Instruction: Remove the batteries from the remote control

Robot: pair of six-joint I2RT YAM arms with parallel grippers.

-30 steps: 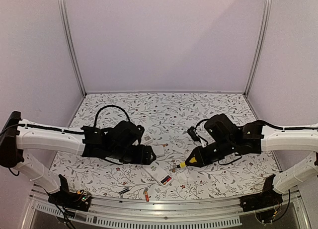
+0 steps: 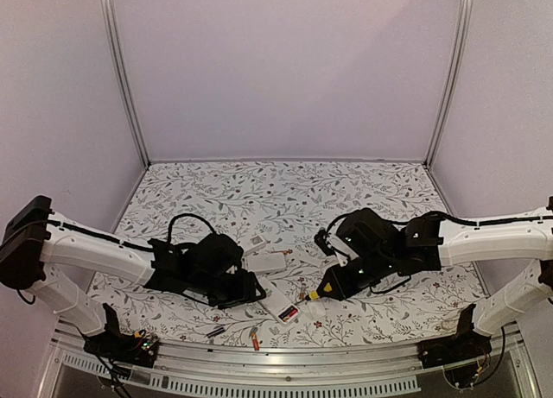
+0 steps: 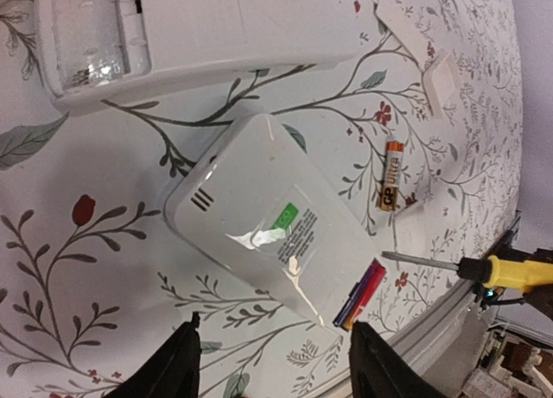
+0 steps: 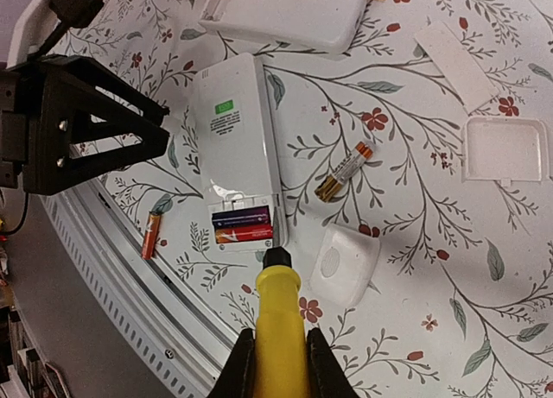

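The white remote lies on the floral table with its battery bay exposed at the near end, holding a dark battery and a red battery. My right gripper is shut on a yellow screwdriver, whose tip is at that bay. My left gripper hangs over the remote's upper part, its fingers apart with nothing between them.
Around the remote lie loose batteries, a small white cover, a white tray and a square lid. The table's back half is clear.
Both arms have moved down toward the remote; the screwdriver has come lower and nearer its battery end, and my left gripper has come down closer to it.
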